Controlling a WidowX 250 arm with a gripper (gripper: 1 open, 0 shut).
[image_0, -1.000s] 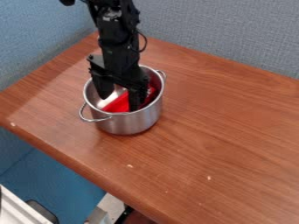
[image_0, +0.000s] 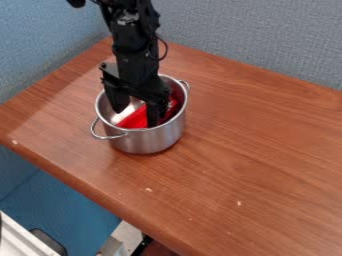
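Note:
A steel pot (image_0: 147, 140) with two wire handles stands on the wooden table toward its left side. My black gripper (image_0: 136, 103) reaches down into the pot, open, its fingers spread inside the rim. A red object (image_0: 134, 121) lies in the pot, partly hidden behind the gripper, with a pale shape beside it. I cannot tell exactly what these contents are.
The table (image_0: 254, 170) is bare to the right and in front. Its left edge runs near the pot, with a blue floor (image_0: 67, 210) below. Grey-blue padded walls (image_0: 267, 40) stand behind and to the left.

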